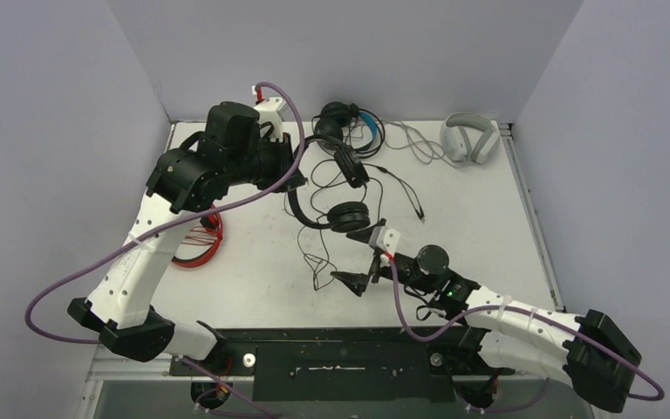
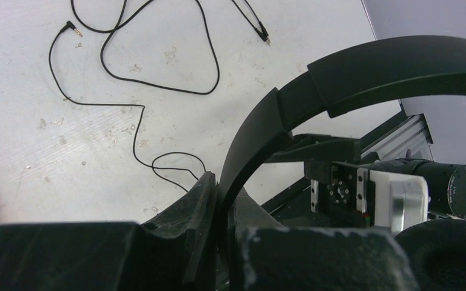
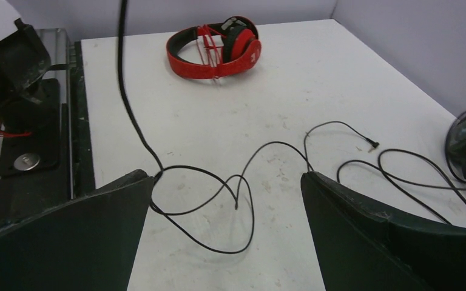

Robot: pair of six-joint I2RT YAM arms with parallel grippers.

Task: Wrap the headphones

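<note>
Black headphones hang in the air above the table, their headband point(image 2: 261, 139) pinched by my left gripper, which is shut on it. In the top view both ear cups, one of them the lower cup point(image 1: 348, 216), face right. My right gripper point(image 1: 355, 257) is open beside and below that cup, with no cable gripped in it. A thin black cable point(image 3: 135, 124) hangs down in the right wrist view and loops on the table beyond the open fingers point(image 3: 364, 236). Elsewhere on the table lies more black cable point(image 2: 212, 60) with a plug point(image 2: 71, 28).
Red headphones point(image 3: 213, 71) lie at the table's left side. At the back are black headphones with a blue band point(image 1: 336, 118) and white headphones point(image 1: 469, 140). The right part of the table point(image 1: 488, 227) is clear.
</note>
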